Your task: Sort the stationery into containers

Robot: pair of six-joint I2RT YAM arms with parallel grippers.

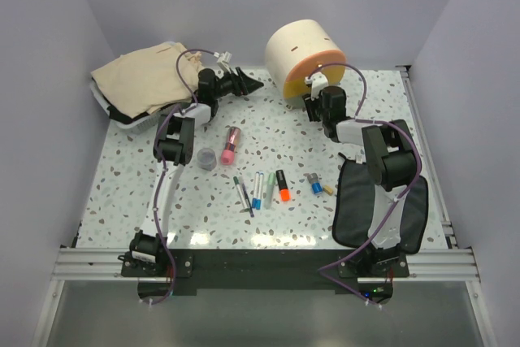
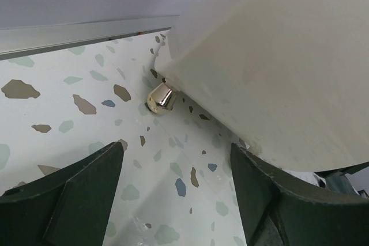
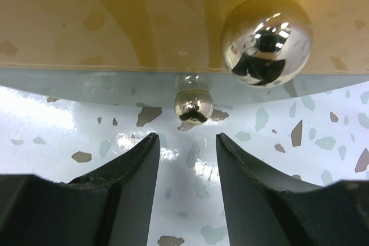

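Note:
A rounded cream container with an orange front stands at the back, its front flush by what shows. In the right wrist view a shiny metal knob sticks out of that front, and a smaller metal ball shows lower down. My right gripper is open below the knob, apart from it and empty. To the container's left, my left gripper has its fingers spread with nothing between. On the table lie slim pens, a blue-and-white pen, a green marker, an orange-and-black highlighter and a blue item.
A clear cup and a red-pink item are near my left arm. Beige cloth covers a basket at back left. A black pouch lies under my right arm, a small tan piece beside it. The table's middle is clear.

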